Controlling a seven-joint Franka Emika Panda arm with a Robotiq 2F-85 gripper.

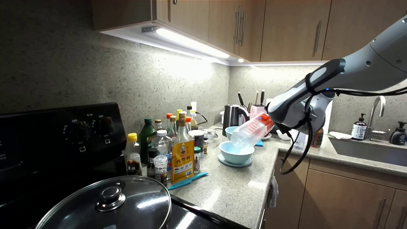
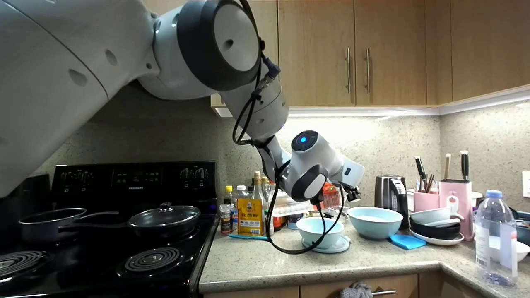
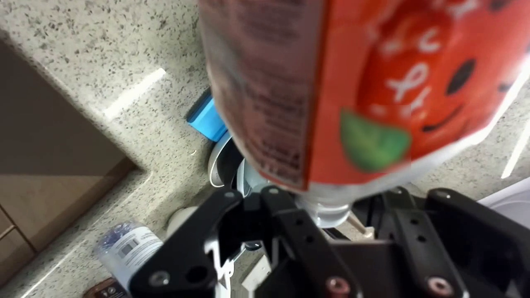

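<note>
A clear plastic bottle (image 1: 247, 133) with a red label (image 3: 377, 89) is tilted steeply, its clear end down to the left over a light blue bowl (image 1: 237, 156). My gripper is shut on the bottle near its red-labelled part; the exact contact is largely hidden by the bottle and the fingers. In exterior view 2 the arm hides part of the bottle (image 2: 293, 203). The bowl (image 2: 320, 231) stands upright on a light blue plate (image 2: 343, 244). Whether bottle and bowl touch cannot be told.
A larger blue bowl (image 2: 375, 222) and a black kettle (image 1: 231, 119) stand behind. Sauce bottles and a yellow packet (image 1: 182, 162) crowd the wall side. A lidded pan (image 1: 110, 206) is on the stove. The counter's front stretch (image 1: 229, 190) is clear.
</note>
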